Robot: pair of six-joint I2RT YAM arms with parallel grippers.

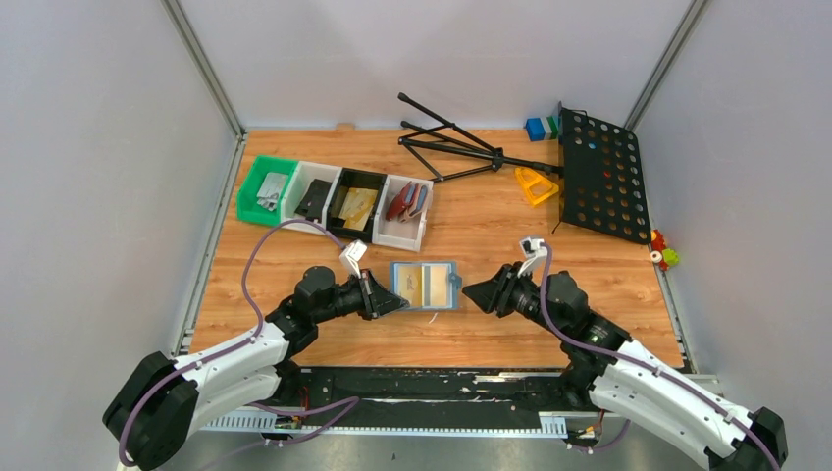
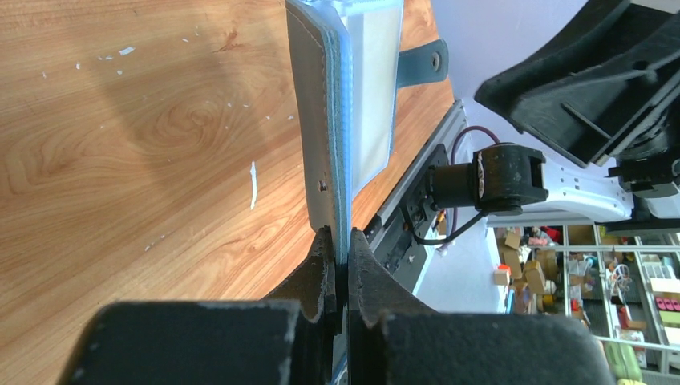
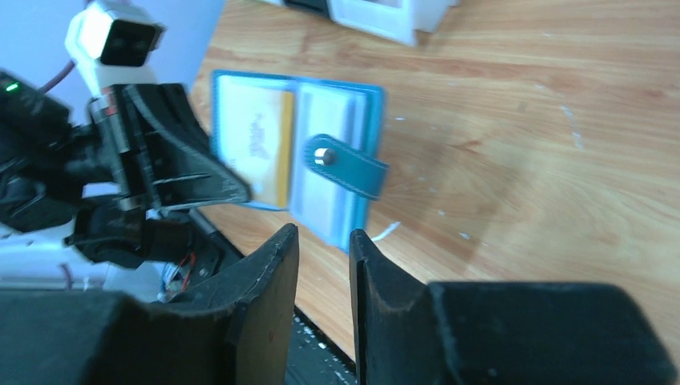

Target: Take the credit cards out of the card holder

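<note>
The blue card holder (image 1: 452, 286) hangs spread apart above the table, its clear sleeves facing up. A yellow-edged card (image 3: 285, 150) shows in its left half, and a pale card or sleeve (image 3: 322, 120) fills the right half. My left gripper is shut on the holder's left edge, gripping cover and sleeves together. Free of the holder, my right gripper stands slightly open just to its right, nothing between the fingers. The strap with its metal snap (image 3: 324, 156) sticks out from the holder's right side toward it.
A row of bins, green (image 1: 242, 201), white, black and white (image 1: 400, 235), stands behind the left arm with items inside. A black folded stand (image 1: 603, 177) lies at the back right, near a yellow triangular piece (image 1: 536, 186). Table right of the holder is clear.
</note>
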